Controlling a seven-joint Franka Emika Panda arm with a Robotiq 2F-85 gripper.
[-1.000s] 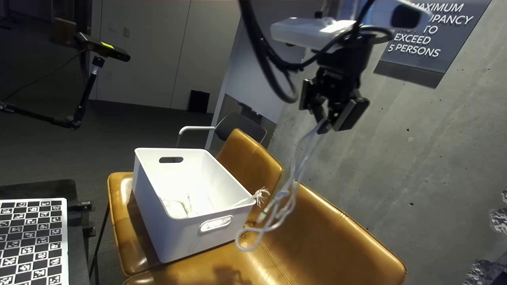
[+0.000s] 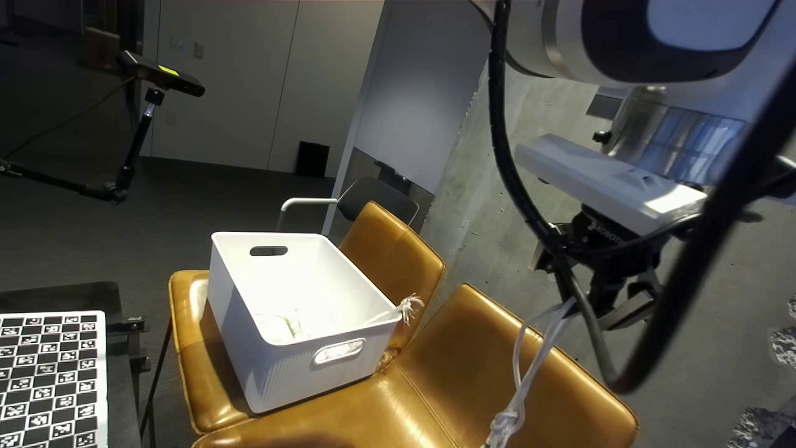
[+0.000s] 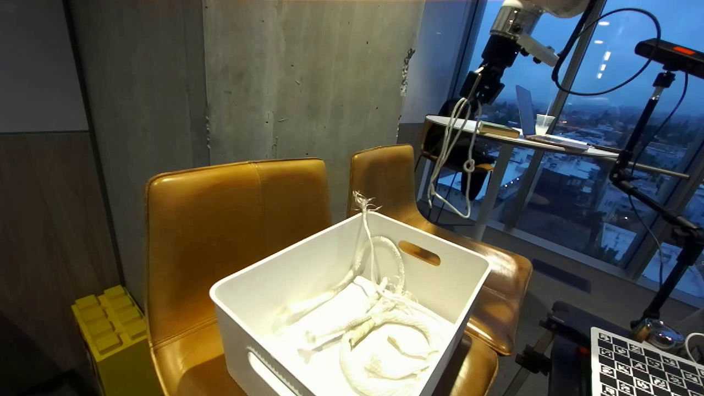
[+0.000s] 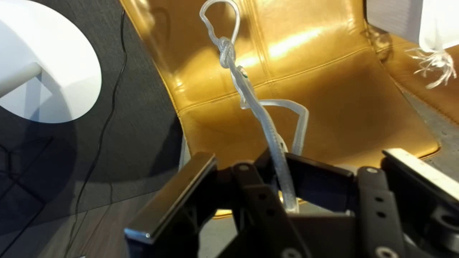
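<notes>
A white knotted rope [image 3: 470, 165] hangs in loops from my gripper [image 3: 478, 93], which is shut on it. In the wrist view the rope [image 4: 269, 129] runs out from between the dark fingers, with a knot and a small loop at its far end. Exterior view 1 has my gripper [image 2: 589, 295] at the right, high over the right-hand tan chair [image 2: 477, 351], and the rope's lower end is cut off by the frame's bottom edge. On the neighbouring seat stands a white bin [image 2: 321, 373] holding pale rope [image 3: 396, 323]; one frayed end [image 3: 363, 201] sticks up over its rim.
A concrete wall [image 3: 297, 99] rises behind the chairs. Camera stands [image 2: 138, 149] and a checkered board [image 2: 48, 381] are on the bin's other side. A white round table base [image 4: 77, 86] shows on the floor. A black cable loops along my arm.
The arm has moved right and lower in exterior view 1, away from the bin, with the rope still hanging from the gripper. Bin and chairs have stayed in place.
</notes>
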